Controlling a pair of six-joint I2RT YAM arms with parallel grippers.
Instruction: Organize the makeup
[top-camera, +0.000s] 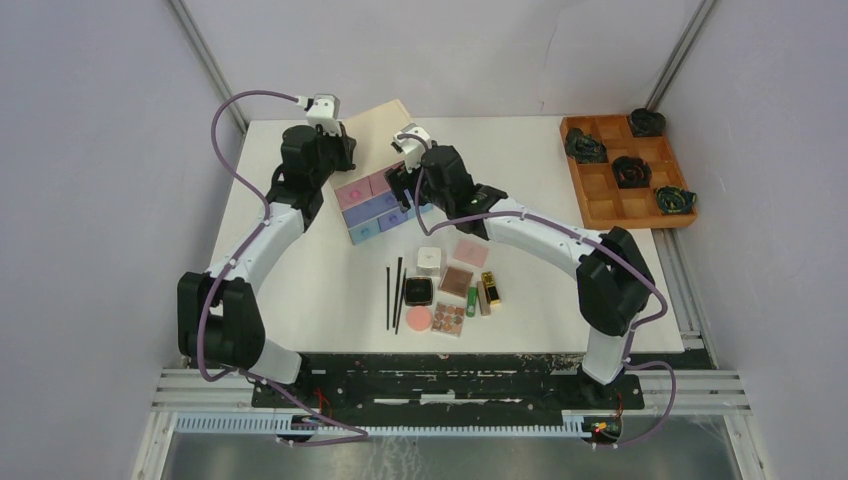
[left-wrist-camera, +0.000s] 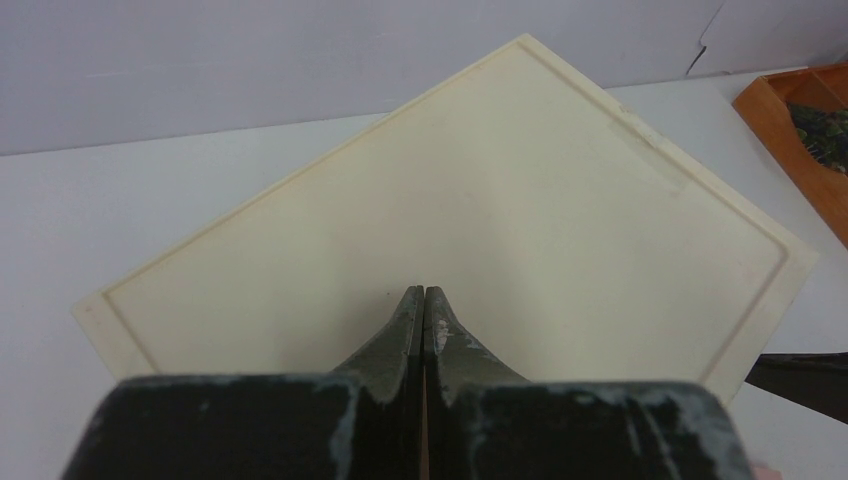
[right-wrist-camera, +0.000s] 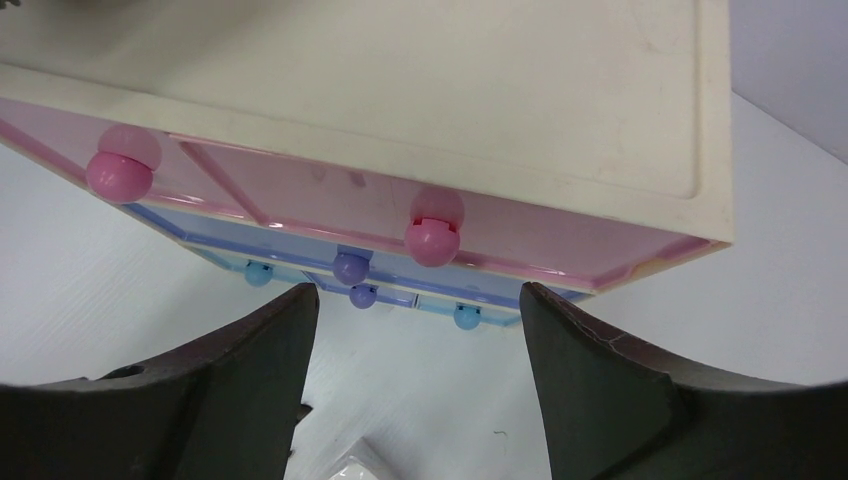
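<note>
A cream drawer organizer (top-camera: 375, 130) with pink, purple and blue drawers stands at the back left. My left gripper is at its top panel (left-wrist-camera: 450, 180), fingertips closed together with no object visible between them. My right gripper faces the drawer fronts, fingers apart, below the right pink knob (right-wrist-camera: 432, 243); another pink knob (right-wrist-camera: 118, 178) is further left. Makeup lies on the table front: brushes (top-camera: 388, 298), a black case (top-camera: 418, 291), a pink round item (top-camera: 418, 319), palettes (top-camera: 448, 320), tubes (top-camera: 471, 302) and a white box (top-camera: 428, 260).
A wooden compartment tray (top-camera: 605, 200) with dark green bundles sits at the back right. The table (top-camera: 540, 320) is bare at front right and along the left side.
</note>
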